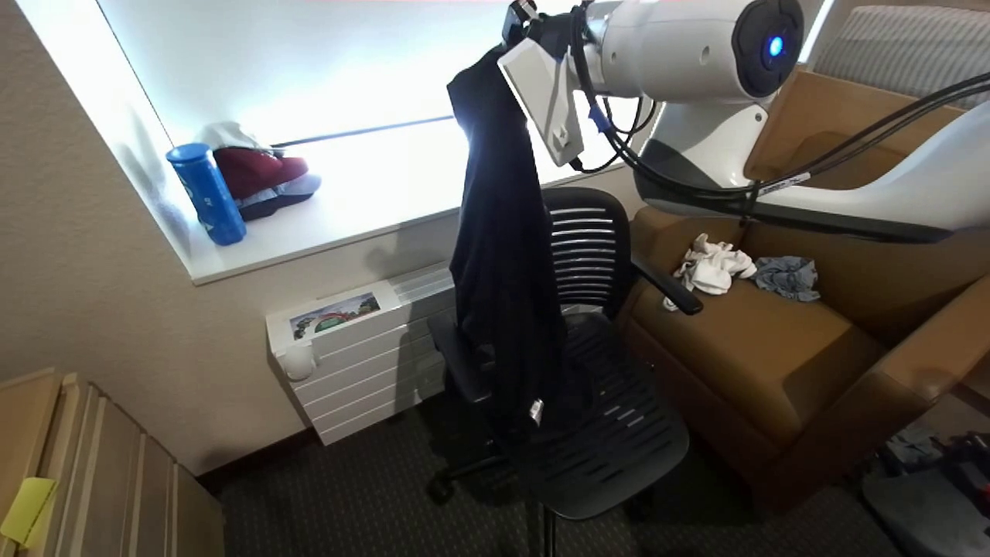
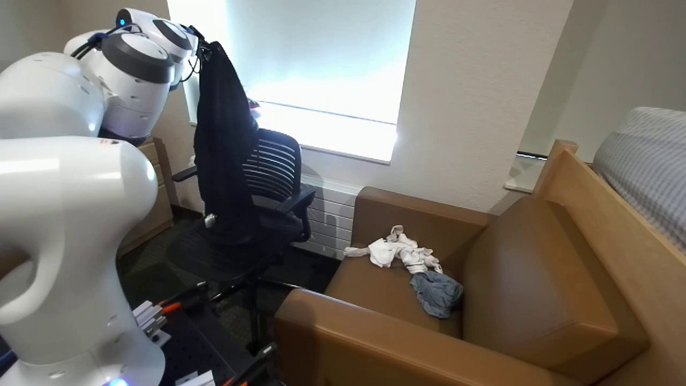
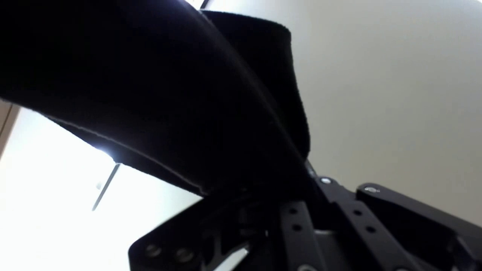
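Observation:
A long black garment (image 1: 506, 223) hangs from my gripper (image 1: 510, 42), which is shut on its upper end. Its lower part reaches down in front of the black office chair (image 1: 640, 464), over the seat, and a small white tag (image 1: 536, 411) shows near the bottom. In exterior view 2 the black garment (image 2: 222, 135) drops from the gripper (image 2: 204, 50) past the chair's backrest (image 2: 276, 167). Dark fabric (image 3: 158, 99) fills much of the wrist view and runs into the fingers, where the fingertips are hard to make out.
A brown armchair (image 1: 742, 353) to the right holds white cloth (image 1: 712, 269) and grey cloth (image 1: 786, 278). On the windowsill (image 1: 371, 209) stand a blue bottle (image 1: 209, 195) and caps (image 1: 260, 176). The chair's armrests (image 1: 459, 362) flank the hanging fabric.

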